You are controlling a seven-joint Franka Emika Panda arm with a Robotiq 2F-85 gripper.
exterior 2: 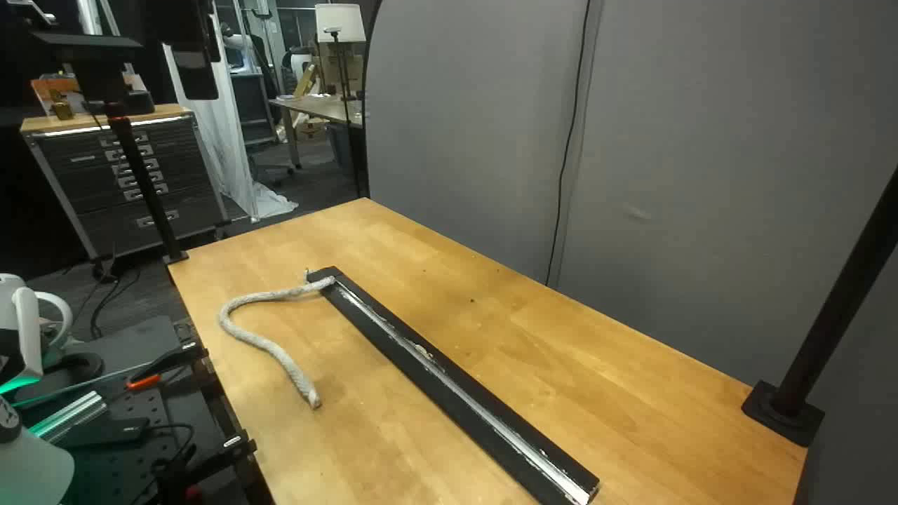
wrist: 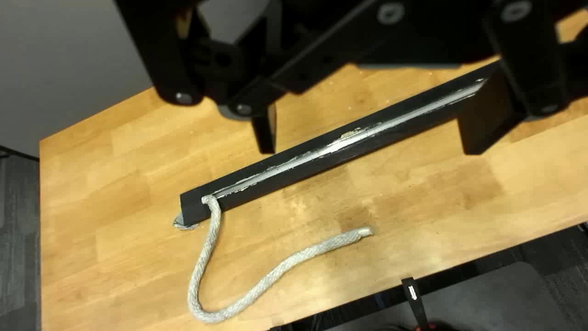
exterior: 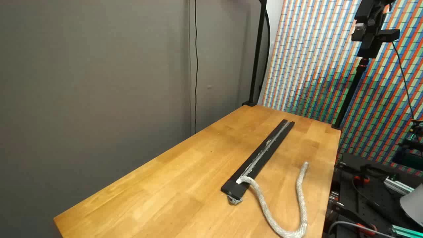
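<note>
A grey-white rope (exterior: 261,197) lies in a loose U on the wooden table, its free end resting on bare wood. Its other end reaches onto one end of a long black bar (exterior: 253,164) with a pale groove along its length. In exterior view 2 the rope (exterior 2: 261,341) curves away to the left of the bar (exterior 2: 454,391). From above, in the wrist view, both the rope (wrist: 275,273) and the bar (wrist: 308,154) are plain to see. My gripper hangs over the table, fingers wide apart and nothing between them. Exterior view 2 shows one of its fingers at the top left.
Black posts stand at the table's edges (exterior: 253,79) (exterior 2: 842,303). Beside the table is a dark cart (exterior 2: 160,404) with tools and cables. Much of the table top (exterior: 158,182) is bare around the bar and rope.
</note>
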